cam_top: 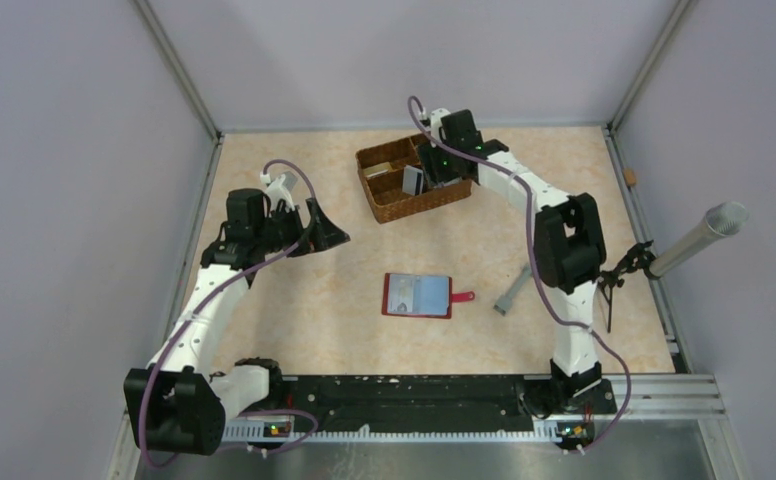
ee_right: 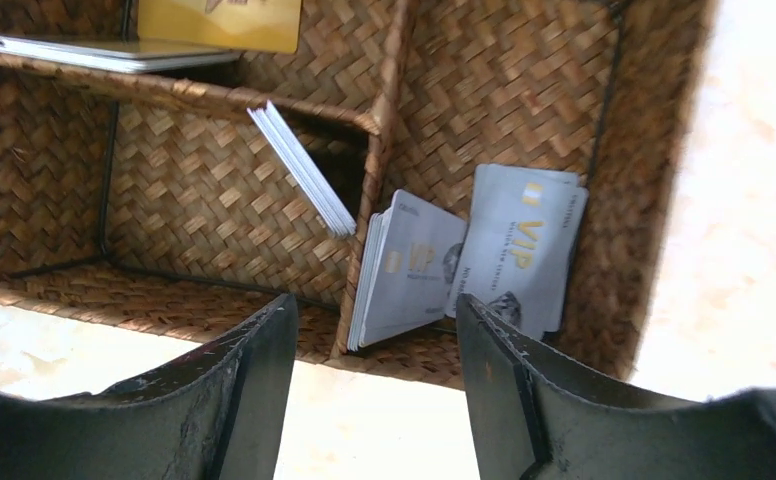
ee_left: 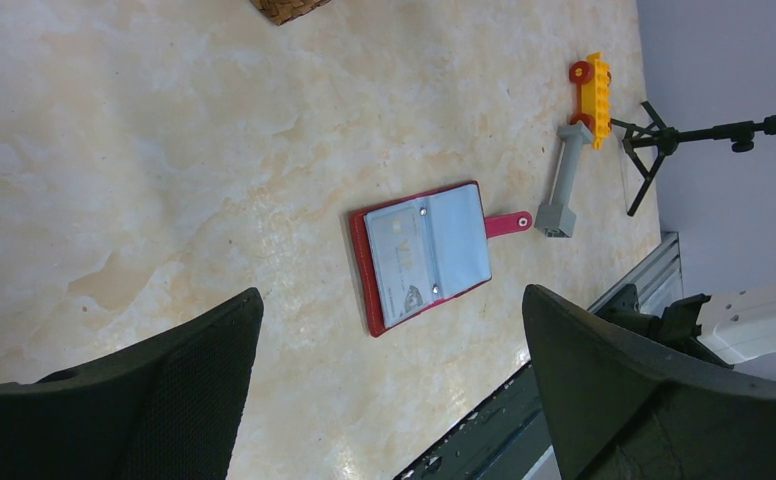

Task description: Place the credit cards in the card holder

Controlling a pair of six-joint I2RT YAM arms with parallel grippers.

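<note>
Red-edged and lying open, the card holder (ee_left: 429, 255) rests on the table; its left clear sleeve shows a VIP card, and its red strap (cam_top: 463, 297) points right. In the right wrist view, grey VIP cards (ee_right: 524, 240) lie in the basket's right compartment, with more grey cards (ee_right: 419, 265) leaning on the divider beside them. Over that compartment, my right gripper is open, nothing between its fingers. Open and empty too, my left gripper hovers above the table, left of the holder in the top view.
The woven basket (cam_top: 389, 210) has divider walls between compartments; a gold card (ee_right: 249, 22) and more cards lie in its left part. A grey bar (ee_left: 564, 185) and a yellow toy (ee_left: 594, 100) lie right of the holder. Table left of the holder is clear.
</note>
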